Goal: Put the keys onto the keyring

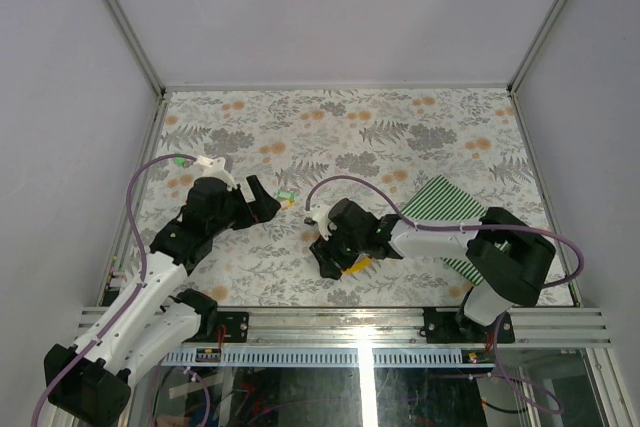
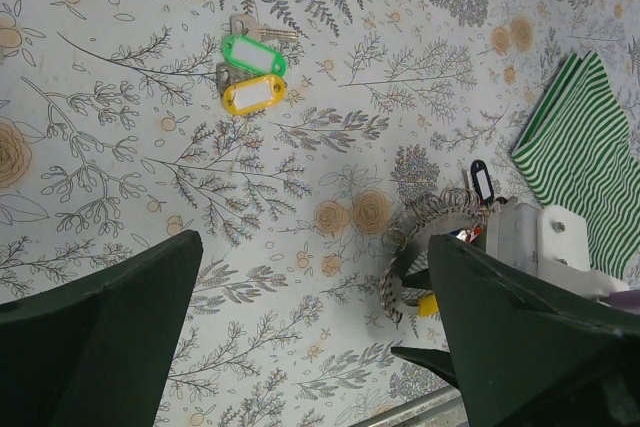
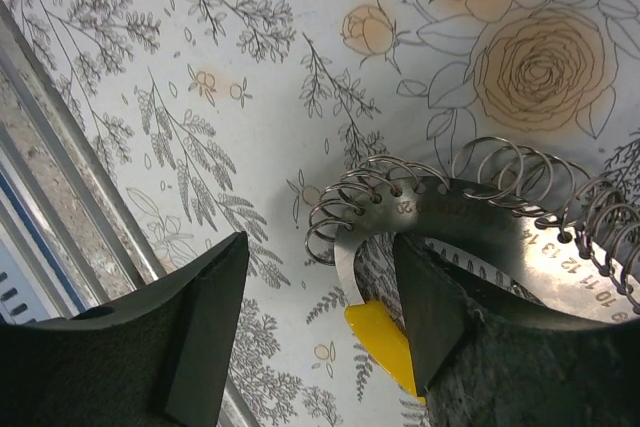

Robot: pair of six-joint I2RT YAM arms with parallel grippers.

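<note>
A metal keyring (image 3: 470, 209) with numbered small wire loops around its rim lies on the table, partly covered by my right gripper. That gripper is open; one finger overlaps the ring and the other stands outside it over bare cloth. A yellow tag (image 3: 383, 345) shows by the ring's inner edge. Two keys with a green tag (image 2: 253, 56) and a yellow tag (image 2: 254, 94) lie together in the left wrist view. My left gripper is open and empty, just left of these keys in the top view. A black tag (image 2: 481, 182) lies by the ring.
A green-striped cloth (image 1: 447, 209) lies folded at the right, under the right arm. The metal front rail (image 1: 320, 317) borders the table. The back of the flowered table surface (image 1: 330, 132) is clear. Another green item (image 1: 180, 160) is at the far left.
</note>
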